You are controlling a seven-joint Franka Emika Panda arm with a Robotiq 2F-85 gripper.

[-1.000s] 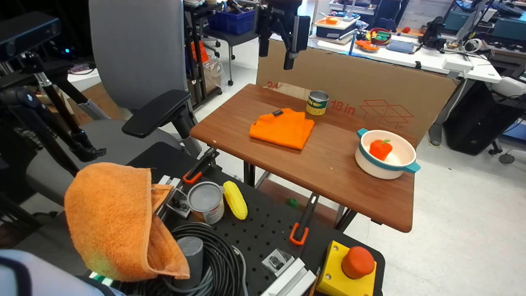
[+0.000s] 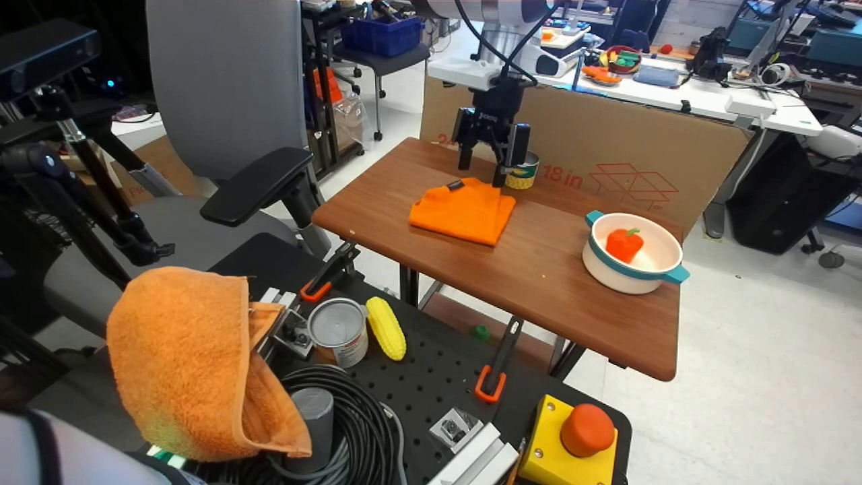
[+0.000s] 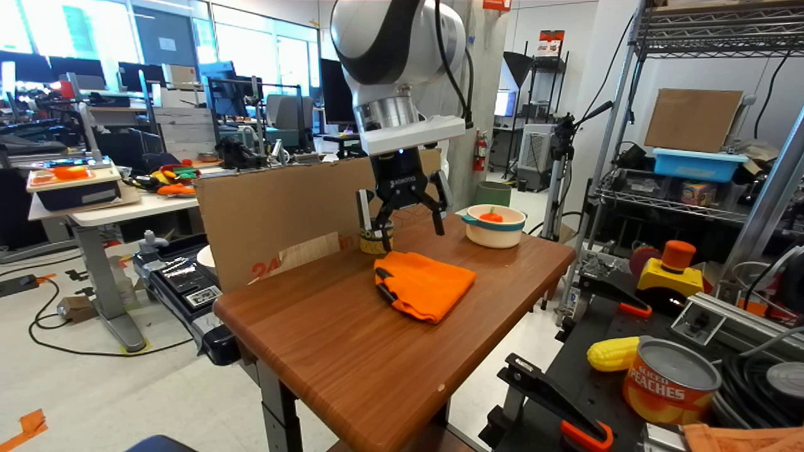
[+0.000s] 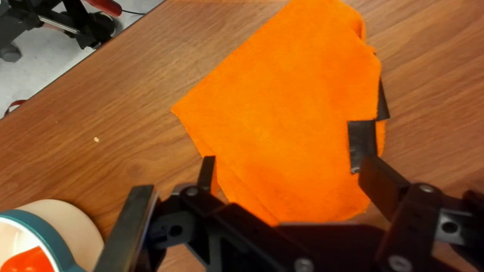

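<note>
A folded orange cloth (image 2: pixel 462 213) lies flat on the brown table, dark patches along one edge. Just above its far side hangs my gripper (image 2: pixel 483 171), pointing down with its fingers spread wide and nothing between them. In exterior view 2 the gripper (image 3: pixel 412 240) is over the back edge of the cloth (image 3: pixel 426 286). The wrist view has the cloth (image 4: pixel 281 113) filling the middle, with the open gripper across its lower part. Whether a fingertip touches the cloth, I cannot tell.
A yellow-labelled can (image 2: pixel 523 171) stands close behind the gripper, partly hidden. The cream pot (image 2: pixel 618 275) with teal handles holds an orange pepper (image 2: pixel 623 244) at the table's right end. Behind the table rises a cardboard panel (image 2: pixel 638 162). Bare tabletop (image 3: pixel 324 331) surrounds the cloth.
My gripper has come down from high above the table to just over the cloth's far side, its fingers still apart. The cloth, can and pot are where they were.
</note>
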